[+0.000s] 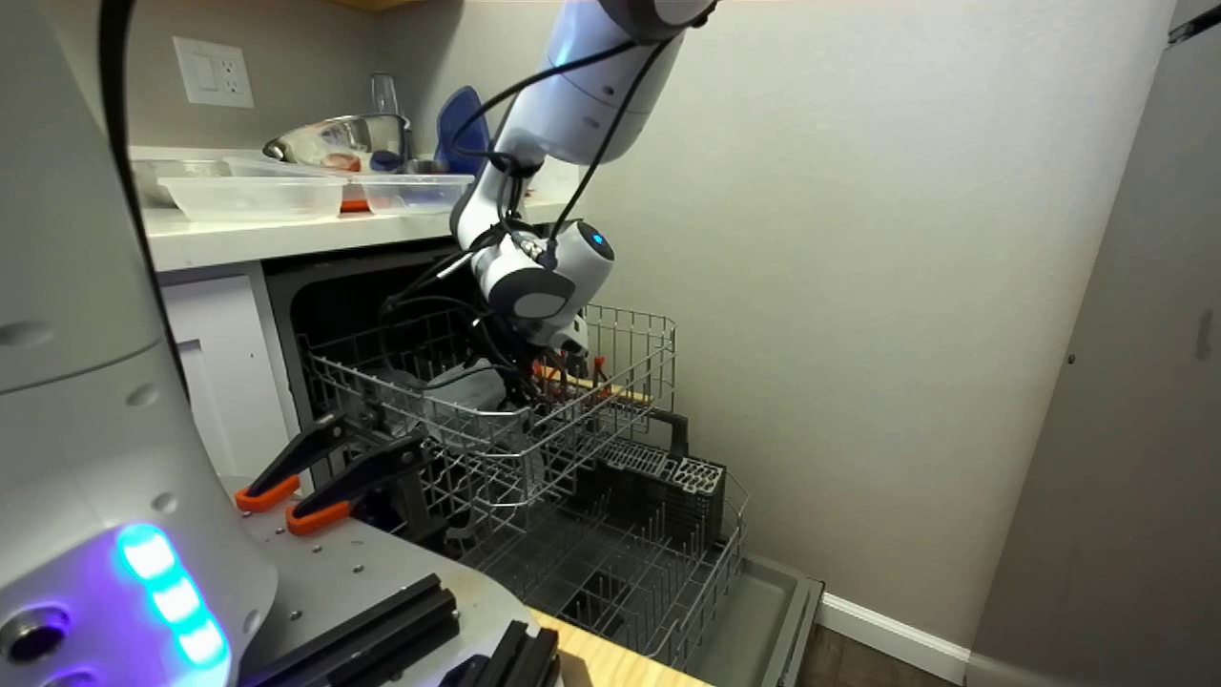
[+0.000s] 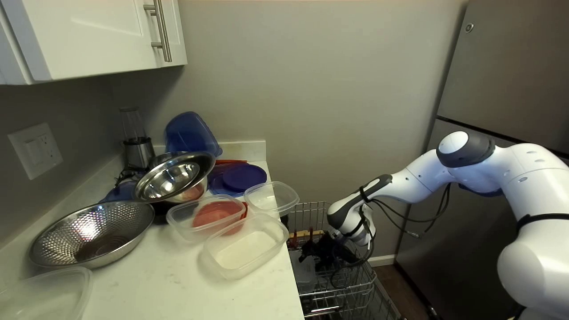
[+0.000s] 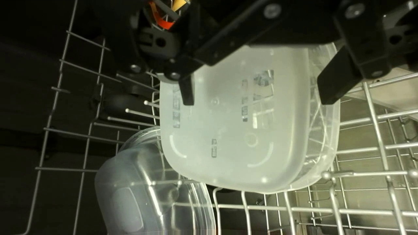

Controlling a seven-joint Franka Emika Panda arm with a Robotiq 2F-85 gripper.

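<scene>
My gripper stands open over an upturned clear plastic container in the upper dishwasher rack. In the wrist view one finger overlaps the container's left part, and the other finger overlaps its right side wall. Whether either finger touches it cannot be told. A second clear container lies tilted beside it, at lower left. From outside, the gripper is a dark shape down inside the rack, its fingertips hard to make out.
Rack wires surround both containers. Behind them in the rack lies something wooden with red-orange parts. The lower rack is pulled out beneath. On the counter stand a colander, metal bowls and several plastic containers.
</scene>
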